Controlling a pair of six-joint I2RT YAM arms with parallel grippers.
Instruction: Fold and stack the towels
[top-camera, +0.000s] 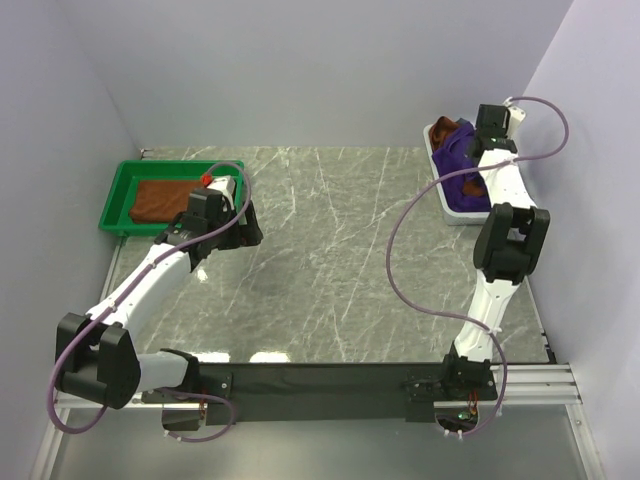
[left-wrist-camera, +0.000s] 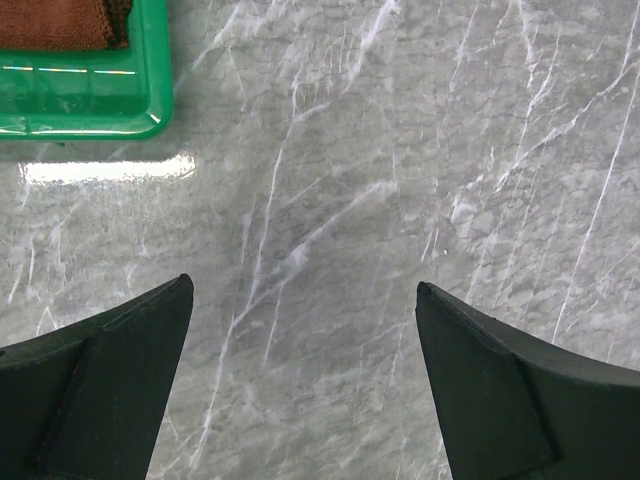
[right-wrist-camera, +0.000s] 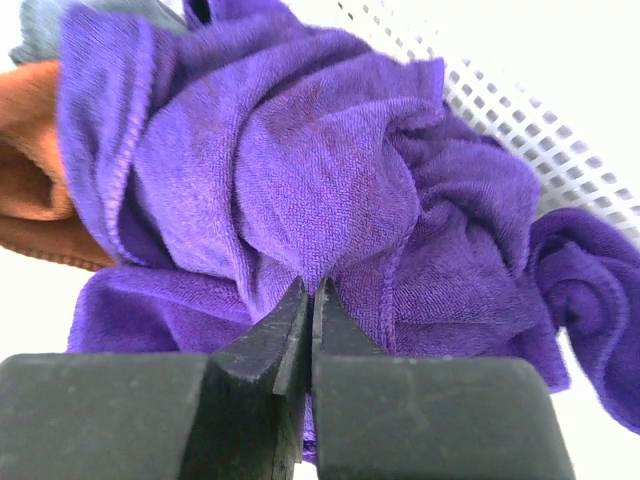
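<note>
In the white basket at the back right lies a crumpled purple towel (top-camera: 452, 155) (right-wrist-camera: 280, 160), with an orange-brown towel (right-wrist-camera: 30, 150) and a grey one (right-wrist-camera: 80, 25) beside it. My right gripper is down on the purple towel, fingers shut; whether any cloth is between them is hard to tell. A folded brown towel (top-camera: 160, 200) lies in the green tray (top-camera: 118, 205) at the left. My left gripper hangs open over bare table just right of that tray, nothing between its fingers.
The middle of the marble table (top-camera: 320, 270) is clear. Walls stand close at the back and both sides; the right arm is near the right wall.
</note>
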